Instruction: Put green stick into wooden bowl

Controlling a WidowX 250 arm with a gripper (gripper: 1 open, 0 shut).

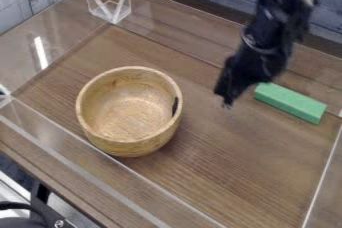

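Note:
The green stick (290, 102), a thick green block, lies on the table at the right, apart from the bowl. My gripper (238, 86) is a dark, motion-blurred shape at the upper right, to the left of the stick and clear of it. Blur hides how its fingers stand, and I see nothing green between them. The round wooden bowl (88, 96) stands left of centre. Its inside looks empty, and a dark mark shows on its right rim.
A clear acrylic stand with flat panels (110, 4) stands at the back left. Dark cables (30, 208) lie at the lower left corner, off the table's edge. Bare wooden table (221, 162) stretches between the bowl and the stick, and across the front.

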